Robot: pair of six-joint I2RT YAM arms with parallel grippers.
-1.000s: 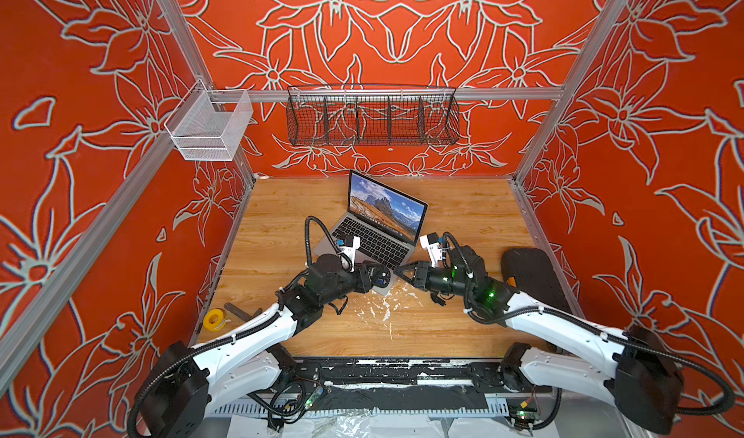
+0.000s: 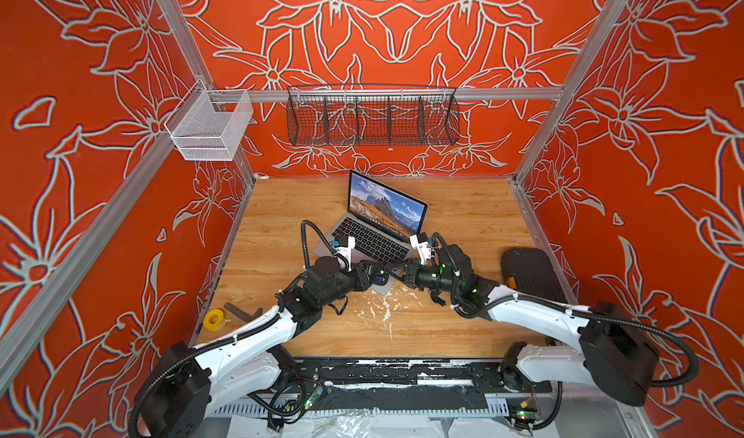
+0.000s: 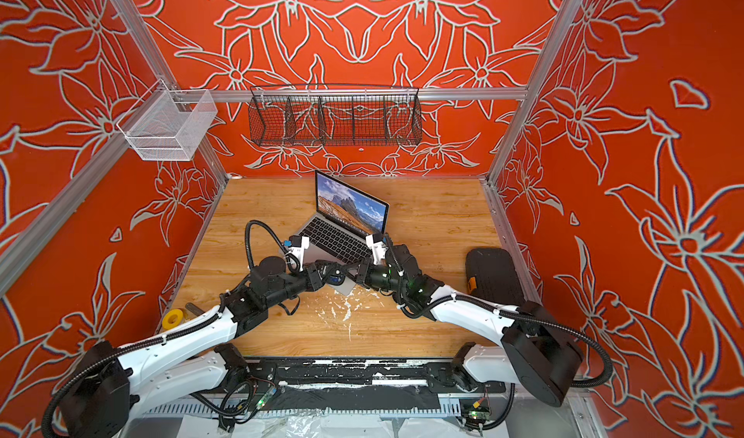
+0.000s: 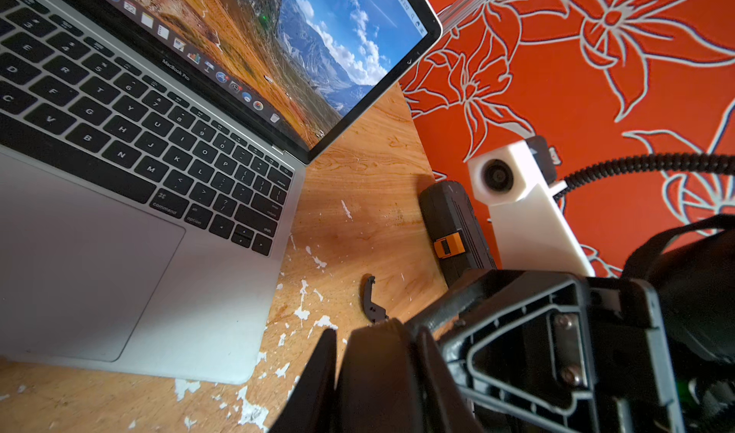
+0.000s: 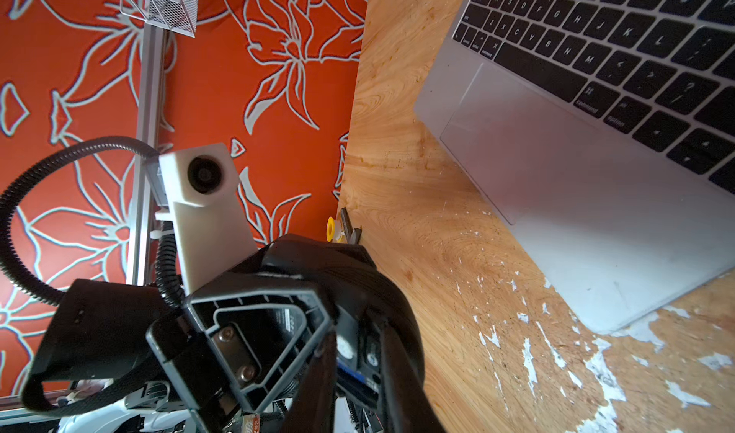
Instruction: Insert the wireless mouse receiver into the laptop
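A dark mouse (image 5: 375, 280) is held over the laptop's front right corner, its underside with a blue label turned toward my right gripper. My left gripper is shut on this mouse, which fills the space between its fingers. From the other side, my right gripper faces the underside at close range. Its fingers stand part open, with a gap between them; whether they touch the mouse I cannot tell. I cannot make out the receiver. The silver laptop (image 2: 352, 252) stands open on the table behind the grippers, its right side edge (image 4: 279, 272) in view.
A black case (image 2: 534, 273) lies at the table's right. A small black part (image 4: 371, 299) rests right of the laptop. Yellow tape (image 2: 214, 319) sits at the left edge. Wire baskets (image 2: 372, 119) hang on the back wall. Both arms crowd the middle.
My right gripper has moved left, closing in on the mouse. The left gripper has shifted only slightly, still with the mouse. The laptop has stayed in place.
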